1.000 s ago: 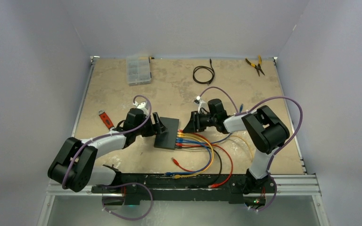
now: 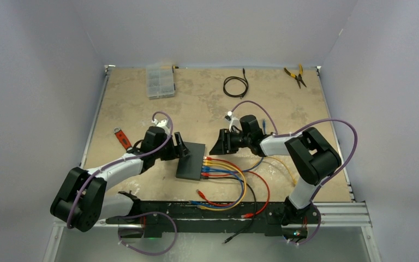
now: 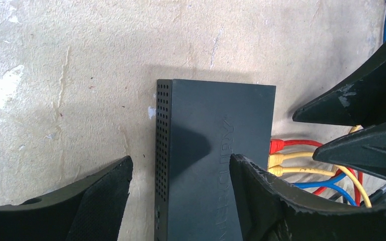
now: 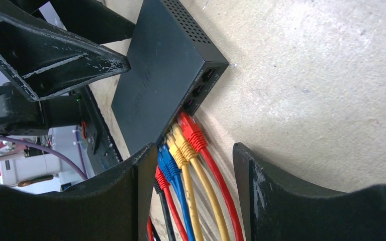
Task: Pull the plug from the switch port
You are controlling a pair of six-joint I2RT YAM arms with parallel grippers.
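Observation:
The dark network switch lies flat between both arms, with red, yellow, blue and black cables plugged along its right side. In the right wrist view the top red plug sits in a port, beside yellow plugs and blue plugs; several ports above them are empty. My left gripper is part open over the switch's left edge, nothing seen held between its fingers. My right gripper stands open just right of the switch, its fingers to either side of the view of the plugs, holding none.
A red tool lies left, a clear organizer box at the back, with a coiled black cable and pliers. Loose cable ends reach the front edge. The back middle has a coiled black cable on it.
The switch and cables sit lower in the top view than a second ago. My left arm has shifted slightly left; my right gripper has moved slightly.

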